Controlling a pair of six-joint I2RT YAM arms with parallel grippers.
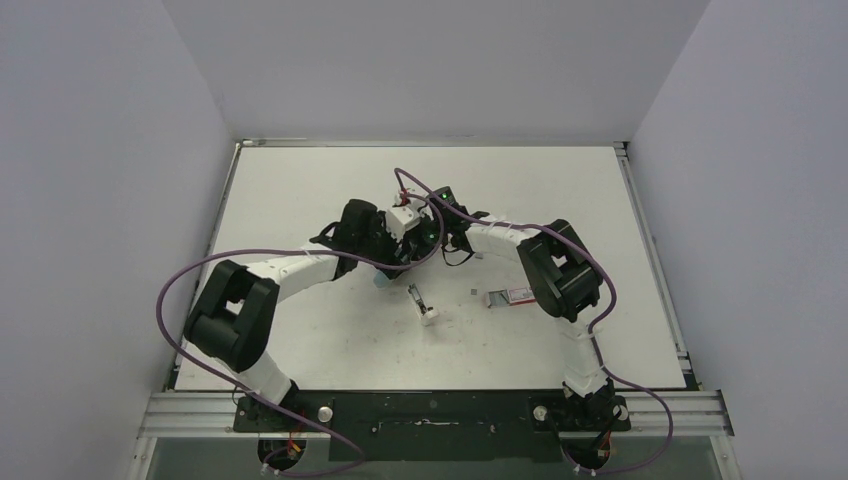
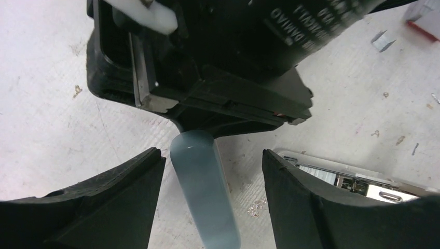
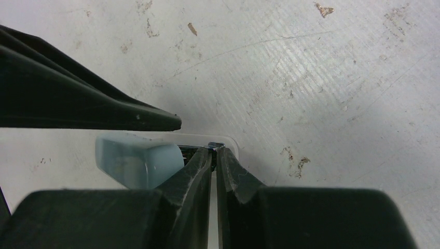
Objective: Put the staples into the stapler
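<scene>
In the left wrist view my left gripper is open around a pale blue-grey piece, perhaps the stapler's cover, not gripping it. The right arm's black housing is above it. The metal stapler channel lies to the right, and appears in the top view as a small body. In the right wrist view my right gripper has its fingertips close together over a clear-edged piece beside the blue-grey part; whether it grips is unclear.
The staple box lies right of centre. Both arms crowd the middle of the white table. The near and far areas are mostly clear.
</scene>
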